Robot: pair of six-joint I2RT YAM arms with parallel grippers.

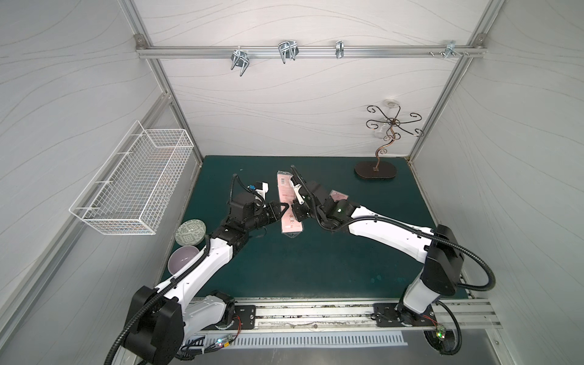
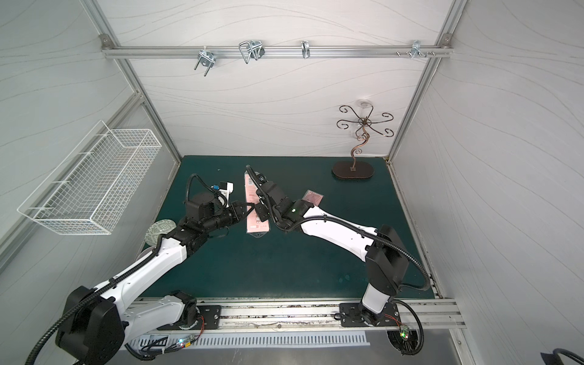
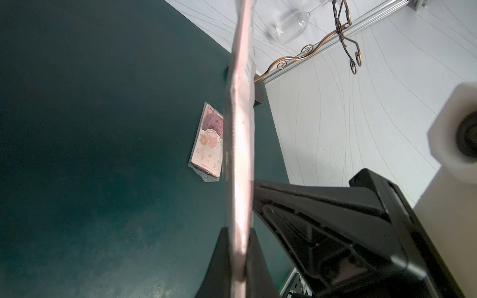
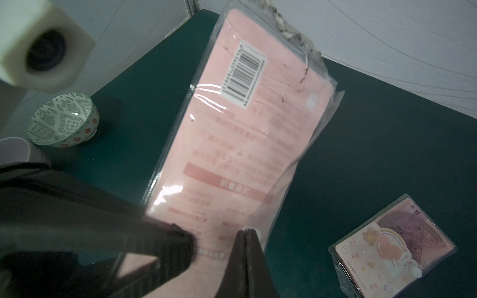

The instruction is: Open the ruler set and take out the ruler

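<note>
The ruler set (image 4: pixel 233 134) is a long pink card in a clear plastic sleeve, its printed, barcoded face towards the right wrist camera. It stands tilted up above the table; in the left wrist view it shows edge-on. My left gripper is shut on the ruler set, with its narrow edge between the fingers. My right gripper is shut, its tips against or just in front of the pink face, beside a small pale glint. I cannot tell whether thin film is caught there. No separate ruler shows.
A small flat packet (image 4: pixel 390 248) with flower print lies on the table to the right. A patterned bowl (image 1: pixel 190 232) and a purple bowl (image 1: pixel 183 260) stand at left. A metal stand (image 1: pixel 375 169) is at back right. The front right table is clear.
</note>
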